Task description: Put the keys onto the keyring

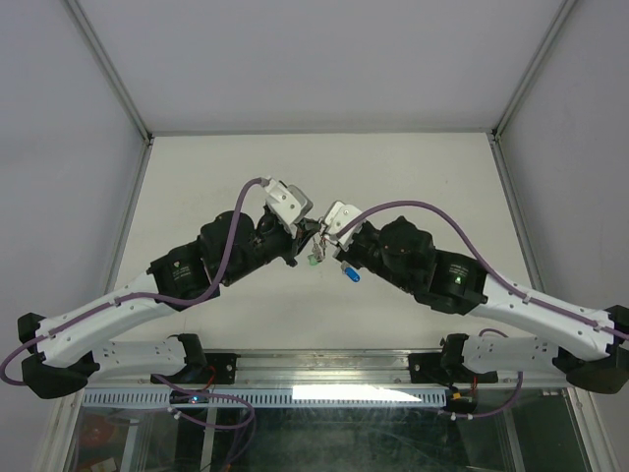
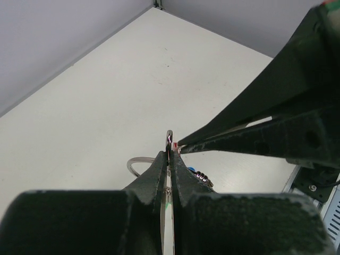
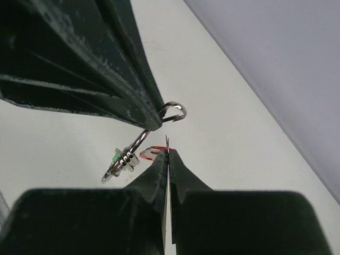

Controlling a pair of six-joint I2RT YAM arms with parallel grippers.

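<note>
My left gripper is shut on a thin metal keyring (image 2: 139,160). In the right wrist view, the bent end of this keyring (image 3: 178,110) sticks out from the left fingertips, and a coiled part hangs below. A green key (image 1: 314,260) hangs by the coil. My right gripper is shut on a red key (image 3: 149,154), whose outlined head pokes out at its fingertips. Both grippers' tips nearly meet in the top view. Whether the red key touches the keyring cannot be told. A blue key (image 1: 351,273) lies on the table.
The white table (image 1: 226,162) is otherwise bare around and behind the arms. Grey walls (image 1: 324,64) enclose it at the back and on both sides. A metal rail (image 1: 324,364) runs along the front edge.
</note>
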